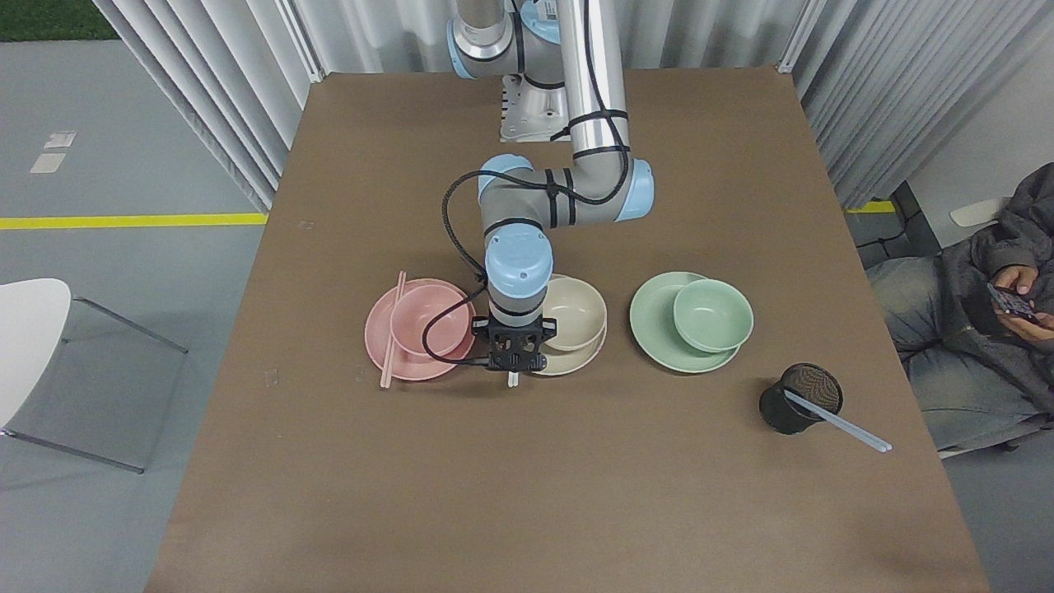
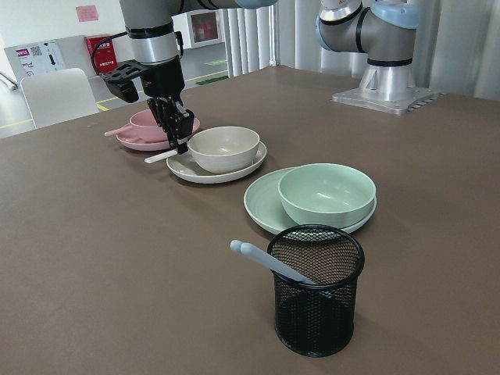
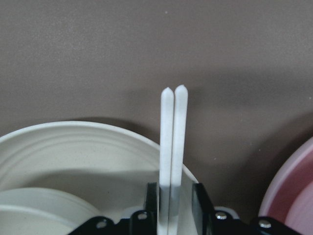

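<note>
My gripper (image 1: 515, 351) is low over the cream plate (image 2: 191, 173), beside the cream bowl (image 2: 223, 148). In the wrist view its two black fingers stand open, one on each side of a pair of white chopsticks (image 3: 177, 137) that rests across the plate's rim. The chopsticks' ends stick out past the rim over the table.
A pink bowl (image 1: 430, 315) on a plate with pink chopsticks (image 1: 386, 366) stands to the left, a green bowl (image 1: 712, 315) on a green plate (image 1: 651, 315) to the right. A black mesh cup (image 1: 778, 411) holds pale chopsticks (image 1: 851, 428). The front table is clear.
</note>
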